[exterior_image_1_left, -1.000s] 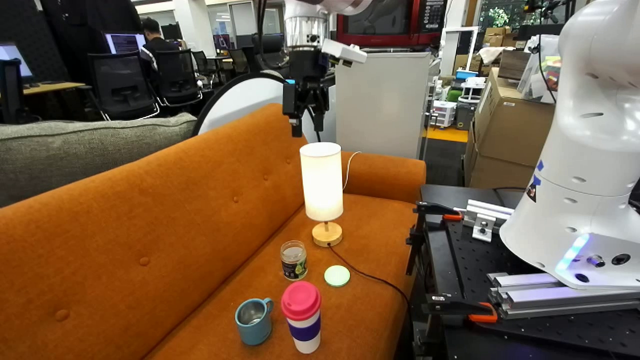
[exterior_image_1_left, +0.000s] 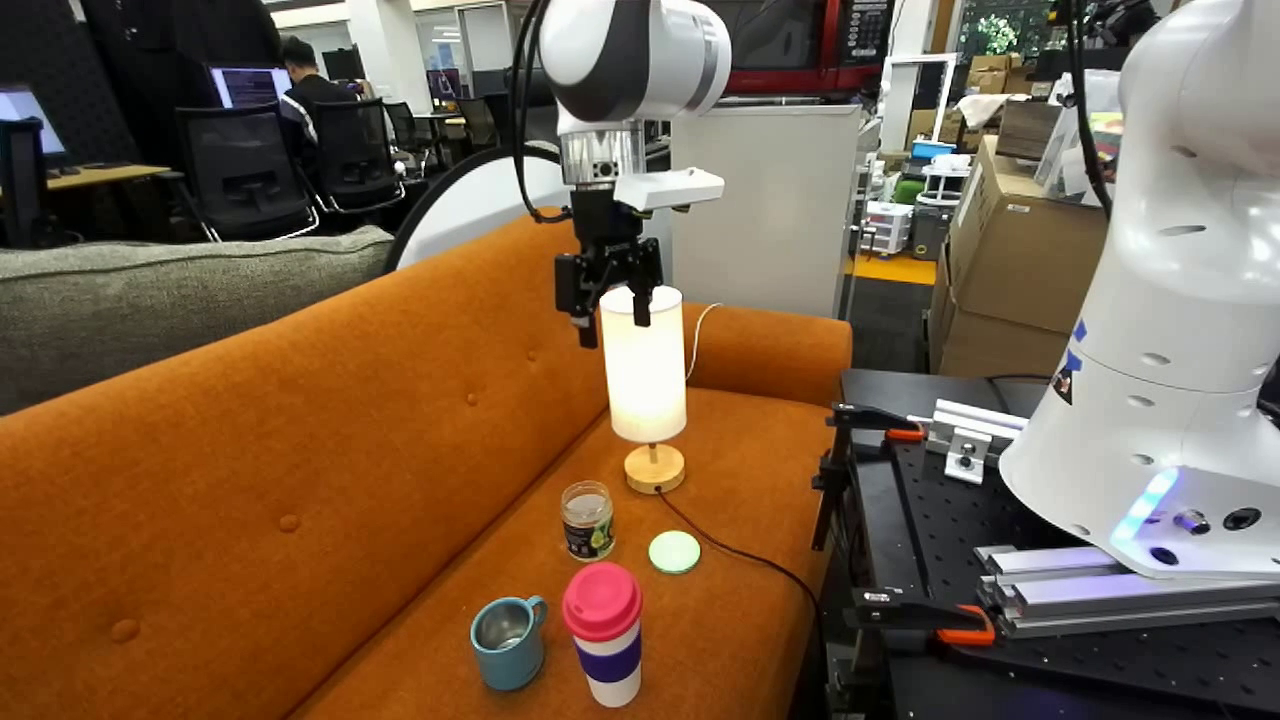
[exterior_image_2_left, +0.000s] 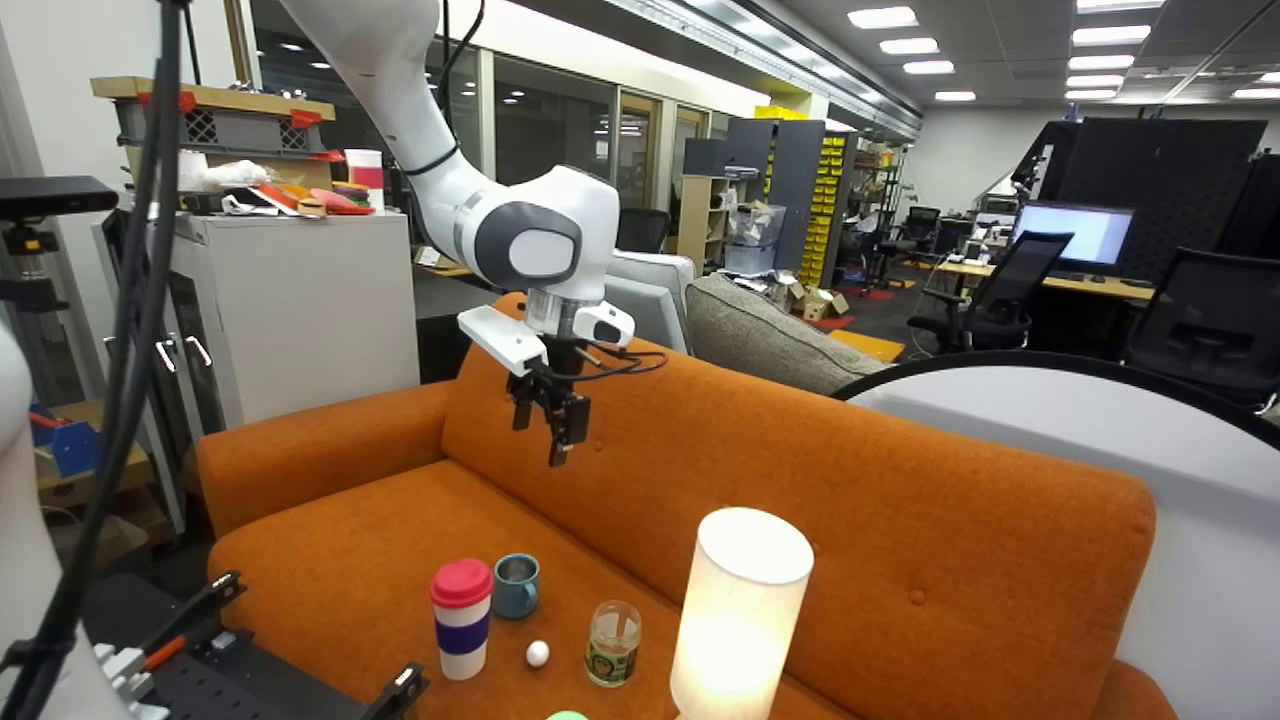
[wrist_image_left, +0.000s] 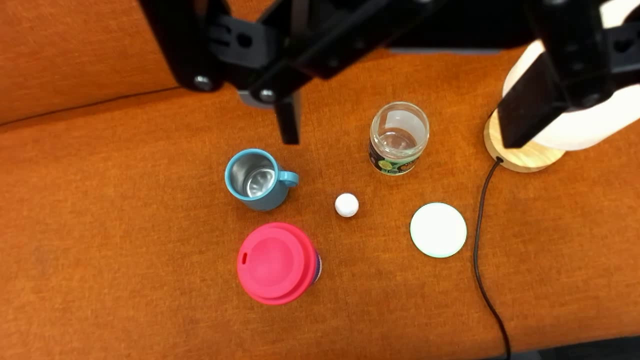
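Observation:
Held above the orange couch seat, my gripper (exterior_image_1_left: 614, 331) stands open, its two dark fingers wide apart with nothing between them. Below it in the wrist view are a glass jar (wrist_image_left: 399, 138) without a lid, a small white ball (wrist_image_left: 346, 205) and a flat white disc (wrist_image_left: 438, 230) with a green edge. Left of these sit a blue mug (wrist_image_left: 258, 180), its handle toward the jar, and an upright cup with a pink lid (wrist_image_left: 277, 264). A lit lamp (exterior_image_2_left: 741, 612) stands beyond the jar. In exterior view 1 the ball does not show.
The lamp's dark cord (wrist_image_left: 478, 258) crosses the seat past the disc. The couch backrest (exterior_image_1_left: 396, 444) rises behind the objects. A black table with clamps (exterior_image_1_left: 912, 618) borders the seat's front. Bare seat lies left of the mug in the wrist view.
My gripper has come down and tilted, now overlapping the top of the lampshade in exterior view 1. The lamp, jar, disc, mug and cup are where they were.

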